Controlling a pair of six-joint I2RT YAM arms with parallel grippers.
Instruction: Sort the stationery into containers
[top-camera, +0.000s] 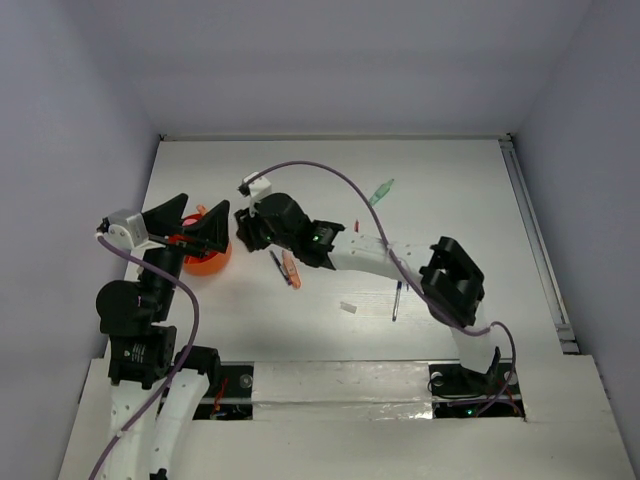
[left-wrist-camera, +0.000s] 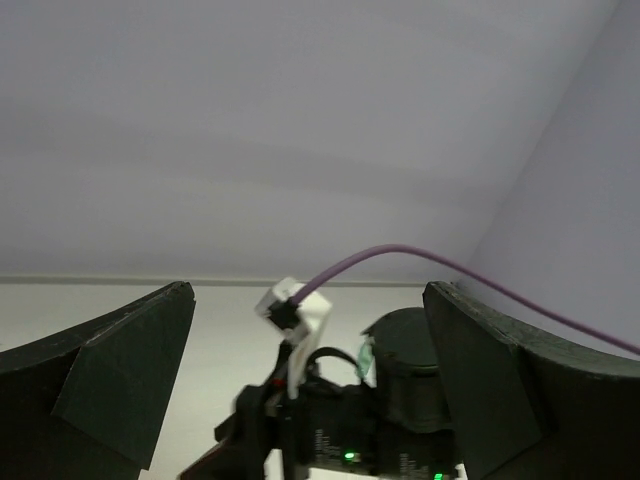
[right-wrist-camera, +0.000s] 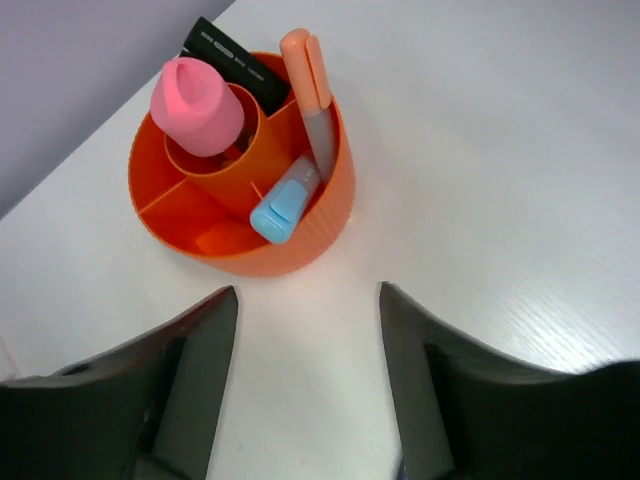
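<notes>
An orange divided pen holder (right-wrist-camera: 250, 257) holds a pink item (right-wrist-camera: 197, 110), a black marker (right-wrist-camera: 233, 60), an orange pen (right-wrist-camera: 308, 80) and a blue capped item (right-wrist-camera: 283, 208). In the top view it is partly hidden by my left gripper (top-camera: 195, 222), which stands open over it. My right gripper is part open beside the holder, nothing visible between its fingers. On the table lie a dark pen (top-camera: 279, 267), an orange item (top-camera: 292, 270), a green item (top-camera: 382, 191), a blue pen (top-camera: 397, 300) and a small pale piece (top-camera: 347, 307).
White walls (top-camera: 330, 70) bound the table at back and sides. The back and right of the tabletop (top-camera: 480, 200) are mostly clear. The right arm stretches across the middle, over some loose items.
</notes>
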